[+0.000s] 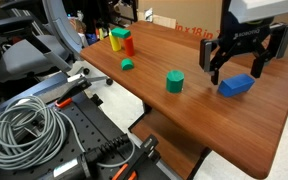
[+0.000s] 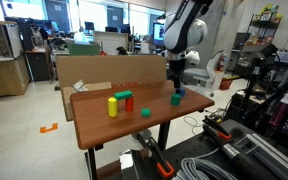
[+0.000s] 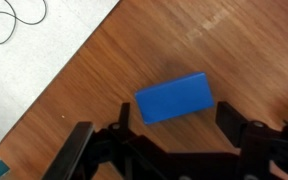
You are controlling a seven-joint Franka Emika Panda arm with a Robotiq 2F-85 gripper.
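A blue rectangular block [image 1: 236, 86] lies flat near the right end of the wooden table. My gripper [image 1: 234, 74] hangs above it, fingers apart and pointing down. In the wrist view the block [image 3: 174, 98] shows between and just ahead of the two dark fingers [image 3: 229, 120], with bare wood in view around it. No grip on the block shows; the exact height gap is hard to judge. Exterior view 2 has the arm at the table's far right end, with the block mostly hidden there.
To the left of the block stands a green cylinder [image 1: 175, 82]. Farther along the table are a small green piece [image 1: 127, 64], a red cylinder [image 1: 129, 47] and a yellow cylinder [image 2: 112, 106]. Wood in front of the block is clear. A coiled grey cable [image 1: 29, 135] lies off the table.
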